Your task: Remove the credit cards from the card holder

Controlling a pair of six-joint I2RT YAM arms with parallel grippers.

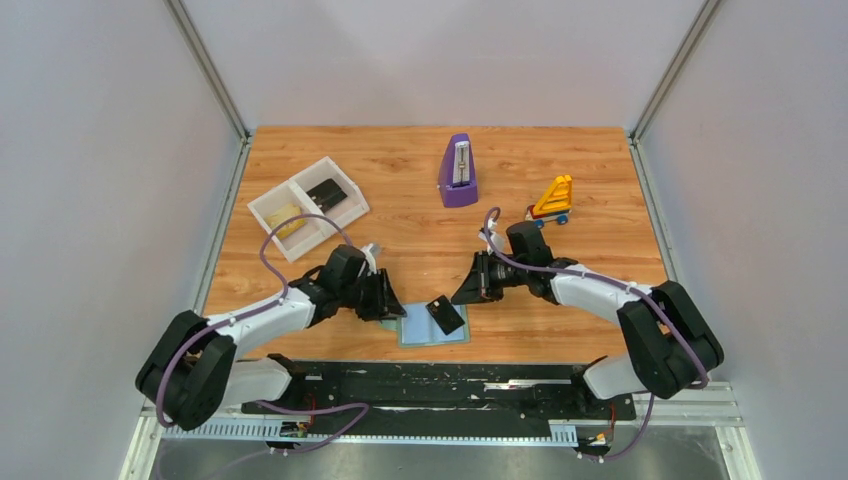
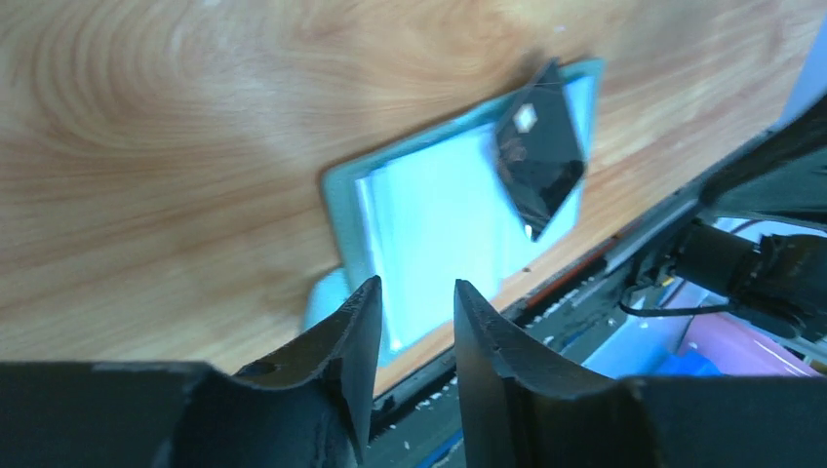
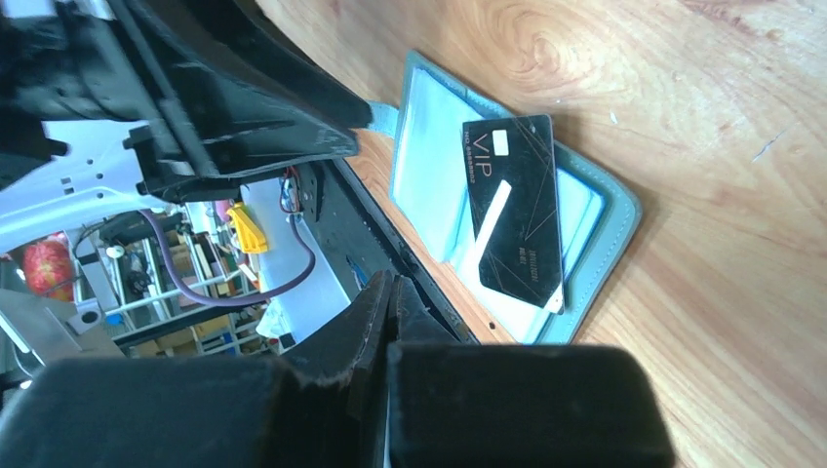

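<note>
The card holder [image 1: 432, 340], pale blue with a grey-green edge, lies spread open at the table's front. A black card marked VIP [image 3: 517, 210] rests slantwise across the holder's right half, out of its slot and in no gripper. My left gripper hovers at the holder's left end, fingers parted, nothing between the fingers. On the other side, my right gripper is shut with nothing showing between its fingertips. Whether other cards sit in the pockets cannot be seen.
A white divided box [image 1: 297, 183] at the back left contains a black item [image 1: 326, 195] and a yellow item [image 1: 285, 218]. Behind the arms stand a purple metronome [image 1: 460, 178] and a yellow toy [image 1: 554, 197]. Table between them and the arms is clear.
</note>
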